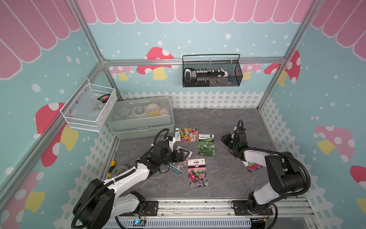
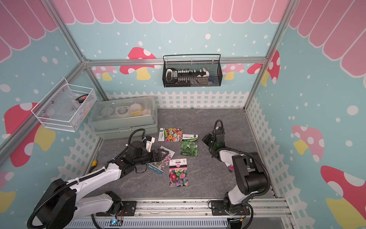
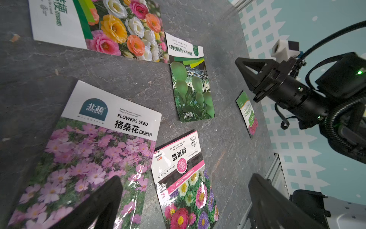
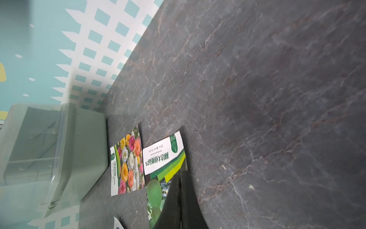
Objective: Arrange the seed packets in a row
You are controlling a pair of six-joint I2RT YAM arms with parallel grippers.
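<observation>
Near the table's middle, the green gourd packet point(image 1: 206, 145) lies roughly upright, just right of the rose-coloured flower packet point(image 1: 189, 134). Below it rests the chrysanthemum packet point(image 1: 197, 177). A pink cosmos packet point(image 3: 95, 152) lies tilted, partly covered by my left gripper point(image 1: 183, 155) in the top left view. That gripper is open above it, its blurred fingers point(image 3: 103, 202) wide apart. A fifth packet point(image 3: 248, 114) lies at the right, mostly hidden by the right arm from above. My right gripper is shut with nothing visibly between its fingers, to the right of the gourd packet.
A lidded pale green box point(image 1: 141, 116) stands at the back left. Yellow-handled tools point(image 1: 111, 168) lie by the left wall. A white basket point(image 1: 91, 108) and a black basket point(image 1: 212, 72) hang on the frame. Bare table point(image 1: 228, 118) extends across the back right.
</observation>
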